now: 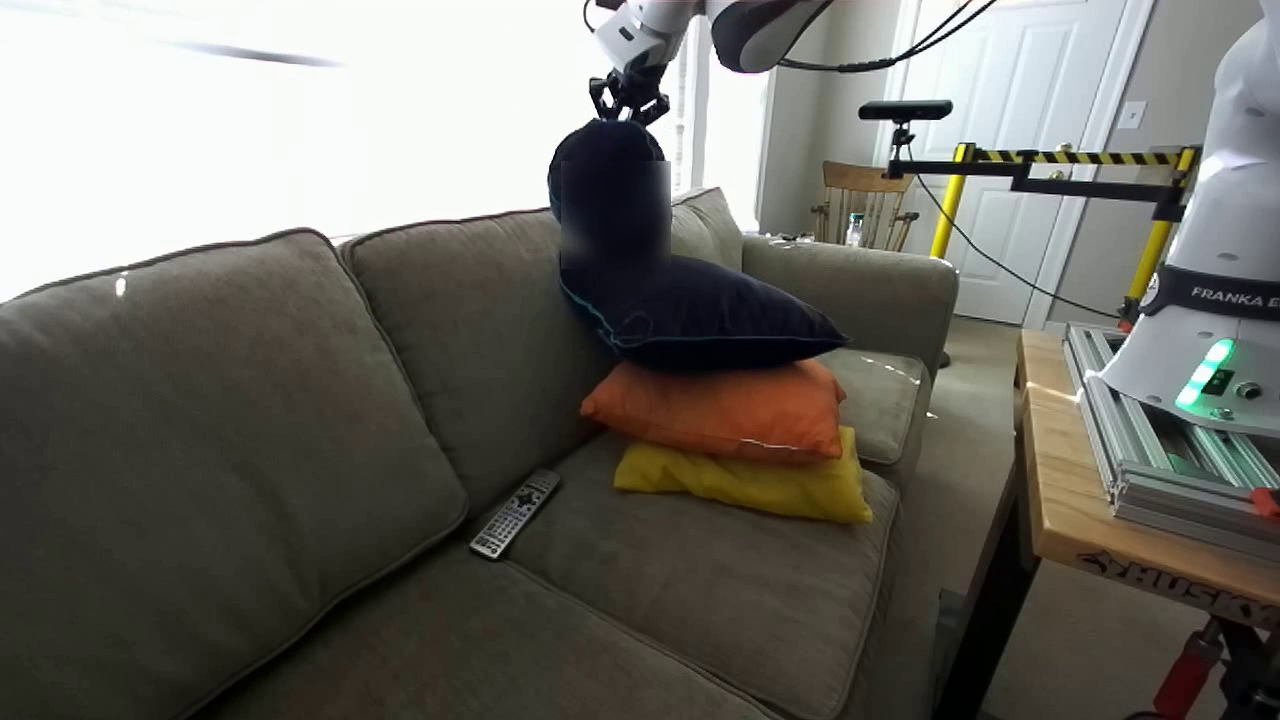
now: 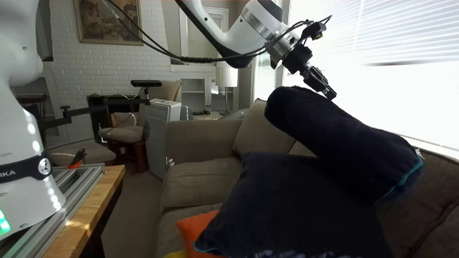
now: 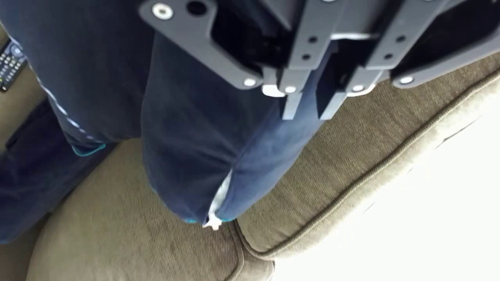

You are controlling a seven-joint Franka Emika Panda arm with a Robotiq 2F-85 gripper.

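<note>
My gripper (image 1: 629,116) is high over the sofa, shut on the upper side of a plump dark blue cushion (image 1: 612,192). In exterior view 2 that cushion (image 2: 344,133) slopes down toward the sofa back, with the gripper (image 2: 330,93) at its upper edge. Blue fabric shows between the fingers of the gripper in the wrist view; the exact pinch is hard to make out. Beneath is a second dark blue cushion (image 1: 708,314), on an orange cushion (image 1: 720,408) over a yellow one (image 1: 768,480). Whether the two blue cushions touch is unclear.
A remote (image 1: 516,514) rests on the seat left of the stack. The sofa back (image 1: 450,312) rises behind the cushions, and a bright window is beyond it. The wooden workbench (image 1: 1092,504) stands in front; the left seat is otherwise clear.
</note>
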